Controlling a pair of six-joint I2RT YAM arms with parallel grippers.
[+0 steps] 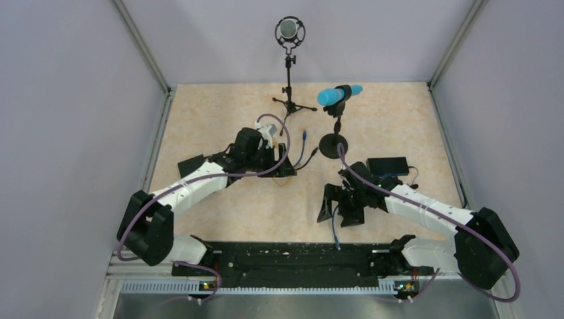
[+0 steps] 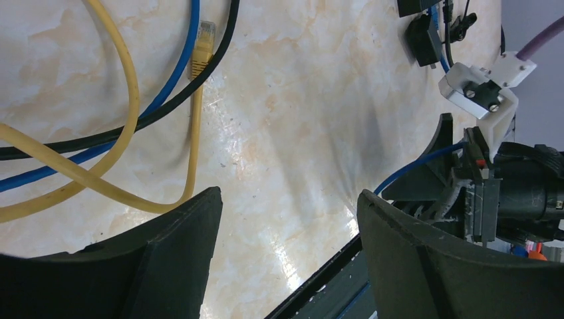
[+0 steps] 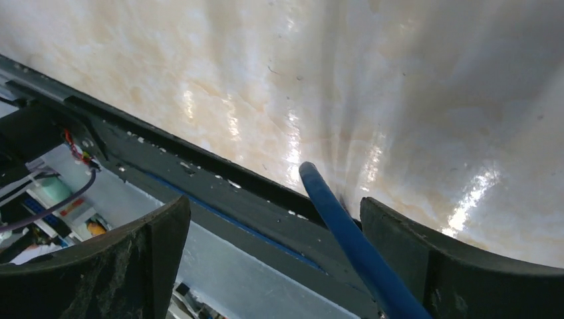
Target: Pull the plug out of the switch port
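Observation:
My left gripper (image 1: 279, 167) is part open over yellow, blue and black cables; in the left wrist view a yellow plug (image 2: 203, 43) lies on the table above the gap between the fingers, with nothing between them. My right gripper (image 1: 338, 211) stands open near the front edge, with a blue cable (image 3: 332, 219) running beside its right finger and hanging toward the edge. At the right lies a black box (image 1: 387, 165) with cables at it; whether it is the switch, and its ports, I cannot tell.
A microphone on a tripod (image 1: 288, 66) and a cyan device on a stand (image 1: 330, 97) stand at the back. Another dark box (image 1: 191, 164) sits at the left behind the arm. The middle front of the table (image 1: 266, 216) is clear.

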